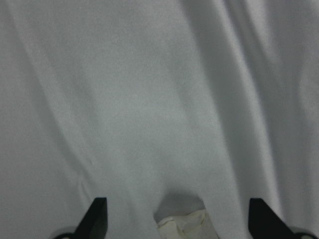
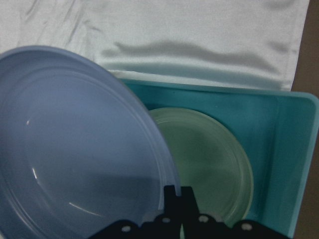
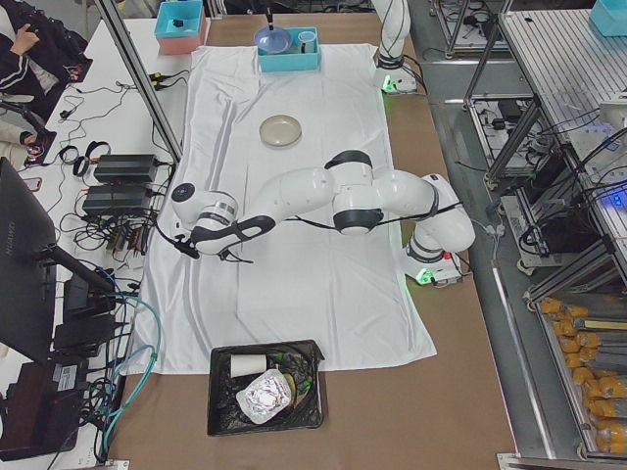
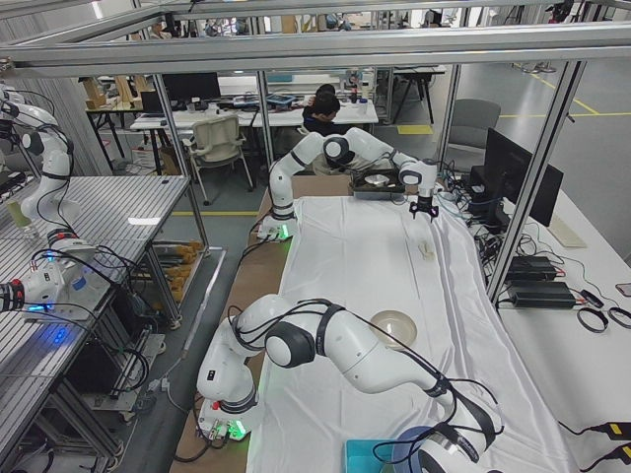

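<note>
My left gripper hangs open over the white cloth [image 1: 124, 99], with a pale, crumpled off-white item [image 1: 187, 226] lying below between its fingertips, not visibly grasped. In the right wrist view my right gripper is shut on the rim of a blue plate [image 2: 75, 144], held tilted over a teal bin [image 2: 284, 134] with a green plate [image 2: 204, 154] inside. A beige plate [image 3: 280, 130] lies on the cloth between the arms.
A black tray [image 3: 223, 392] with a foil-covered item [image 3: 265, 397] and a white cylinder stands beyond the cloth's near end. Monitor, cables and electronics crowd the side table. The cloth's middle is largely clear.
</note>
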